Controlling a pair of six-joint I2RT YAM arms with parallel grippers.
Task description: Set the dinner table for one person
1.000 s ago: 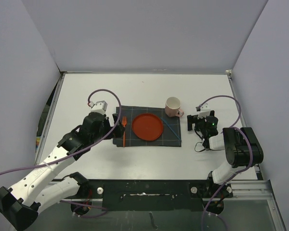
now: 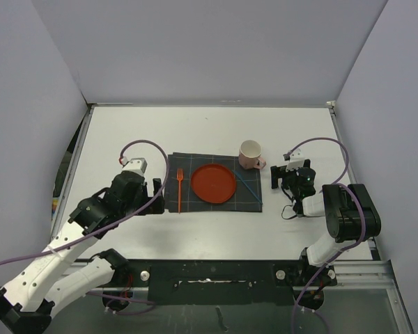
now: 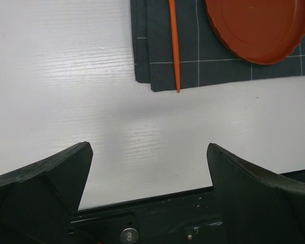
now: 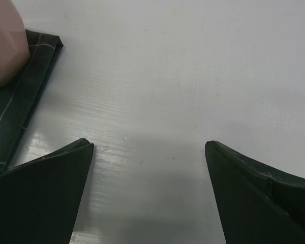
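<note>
A red plate (image 2: 213,184) rests on a dark checked placemat (image 2: 251,202), with an orange fork (image 2: 180,188) on its left and a blue utensil (image 2: 248,186) on its right. A pink mug (image 2: 250,153) stands at the placemat's back right corner, partly in the right wrist view. My left gripper is open above bare table, to the left and front of the fork, nothing between its fingers. My right gripper is open just right of the mug and placemat, over empty table.
The white table (image 2: 202,236) is clear along the back, the left and the front middle. Side walls and a back wall surround it, and a dark rail runs along the front edge.
My left arm has drawn back toward the front left, away from the fork. The right arm and the tableware look unchanged.
</note>
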